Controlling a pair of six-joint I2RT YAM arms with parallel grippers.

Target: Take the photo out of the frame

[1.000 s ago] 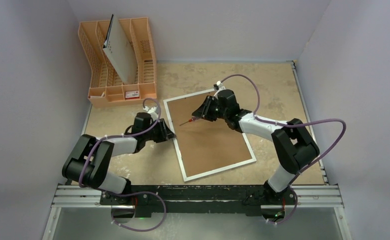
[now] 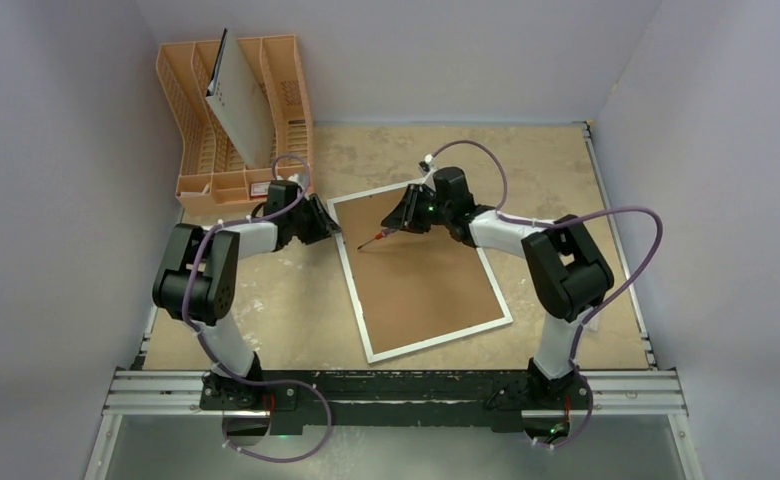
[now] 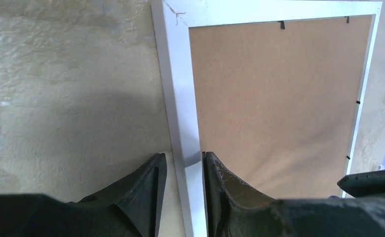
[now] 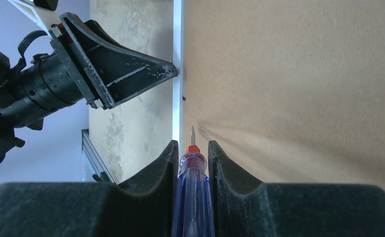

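Note:
The white photo frame [image 2: 440, 330] lies back up on the table, brown backing board [image 3: 274, 89] showing, small black tabs along its inner edges. My left gripper is part open at the frame's left bar near its upper corner, one finger either side of the bar. My right gripper [image 2: 397, 225] is shut on a screwdriver [image 4: 192, 192] with a blue handle and red collar; its thin tip points left, over the backing just inside the left bar.
An orange slotted rack [image 2: 196, 110] with a white board stands at the back left. Bare table [image 2: 546, 170] lies around the frame; walls close the sides and back.
My left gripper has moved toward the back along the frame's left bar. The right arm has shifted slightly, screwdriver still held; the frame looks unmoved.

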